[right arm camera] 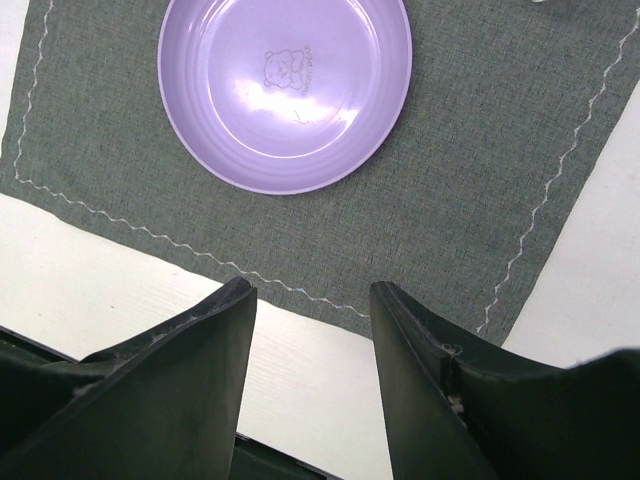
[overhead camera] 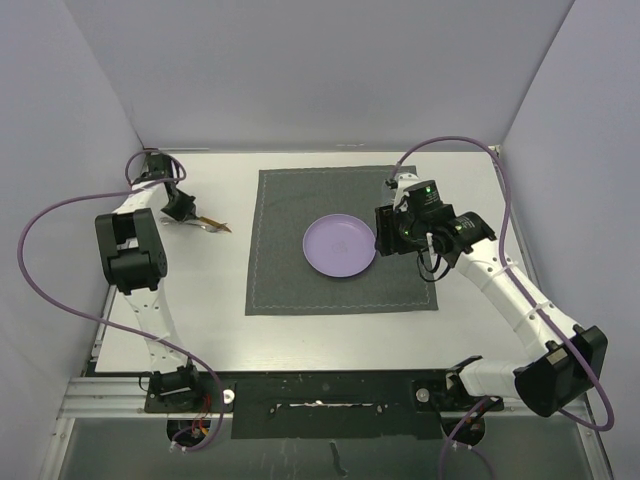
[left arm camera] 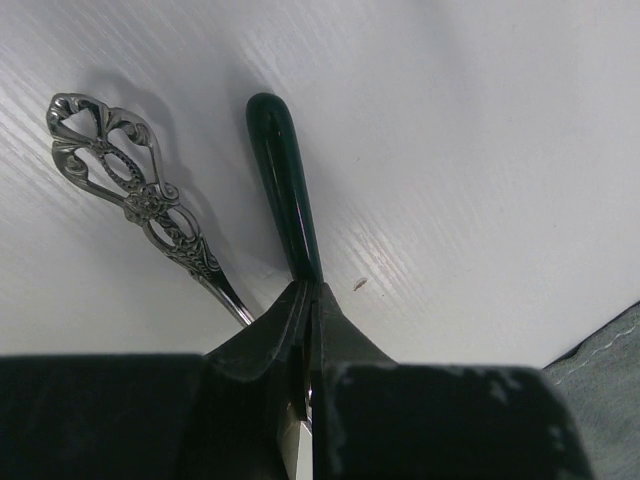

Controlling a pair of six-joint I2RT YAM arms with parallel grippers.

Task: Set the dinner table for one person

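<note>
A purple plate [overhead camera: 338, 245] lies on the grey placemat [overhead camera: 280, 290], near its middle. At the table's left, my left gripper is down over the cutlery, shut at a dark green handle [left arm camera: 280, 175]; whether that handle is between the fingertips is unclear. An ornate silver handle [left arm camera: 150, 200] lies beside it. In the top view the utensils point rightward, partly under the gripper. My right gripper hangs over the placemat's right part, part open, with nothing between its fingers.
Bare white table [overhead camera: 200, 300] surrounds the placemat. Walls stand at the back and both sides.
</note>
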